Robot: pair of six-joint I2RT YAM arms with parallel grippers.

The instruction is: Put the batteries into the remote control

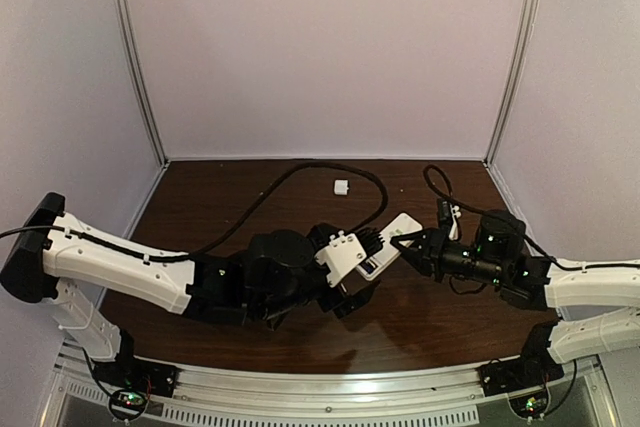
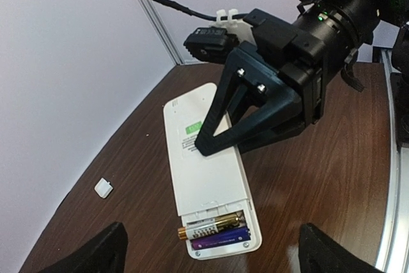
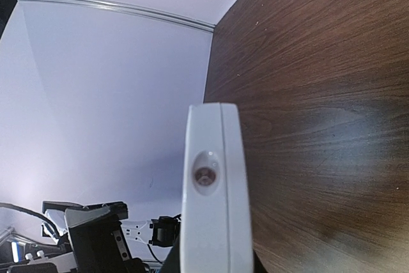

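My right gripper is shut on the white remote, holding it above the table. In the left wrist view its lower compartment shows two batteries, a gold one and a purple one; the gold one looks slightly raised at its left end. My left gripper is open at that end of the remote, its fingers apart on either side, holding nothing. The right wrist view shows the remote's edge close up.
A small white block lies toward the back of the dark table. The walls of the enclosure surround the table on the back and sides.
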